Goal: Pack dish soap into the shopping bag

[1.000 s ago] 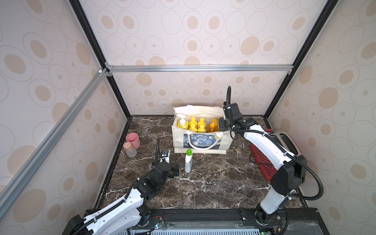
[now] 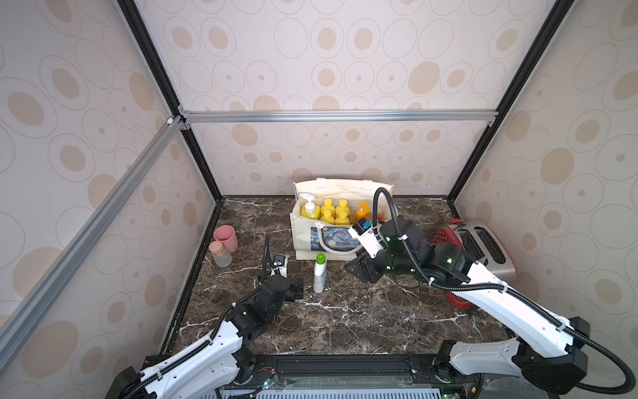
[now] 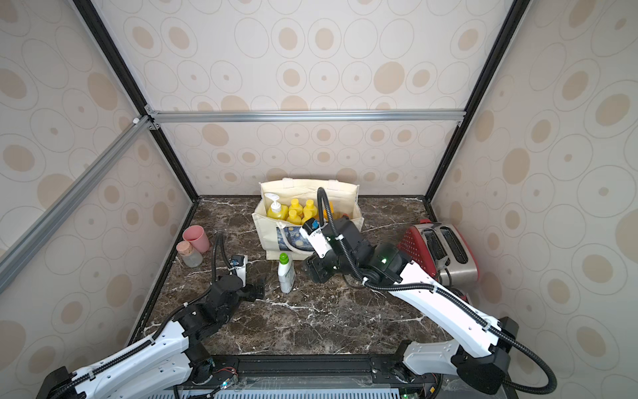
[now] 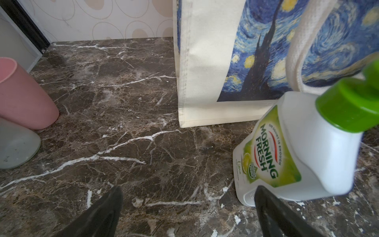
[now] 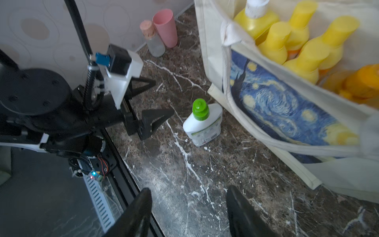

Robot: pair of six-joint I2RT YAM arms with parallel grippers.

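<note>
The dish soap (image 4: 272,152), a white bottle with a green cap, stands upright on the dark marble counter in front of the shopping bag (image 2: 302,240). My left gripper is open just left of the bottle, nothing between its fingers. Above the counter, to the right of the soap, my right gripper has its fingers apart with only bare counter showing between them. The cream bag with a starry painted panel is open at the top and holds several yellow bottles (image 5: 308,59) and an orange one (image 5: 363,81).
At the left stand a pink cup (image 2: 226,237) and a glass jar with a cork-like lid (image 2: 220,254). A red and steel toaster (image 3: 442,252) occupies the right side. The bag's rope handle (image 4: 302,47) hangs down its front. Counter room is free in front of the soap.
My right arm has moved from the bag's right end forward, left and slightly up toward the soap, and now hides part of the bag. The left arm and the soap have not moved.
</note>
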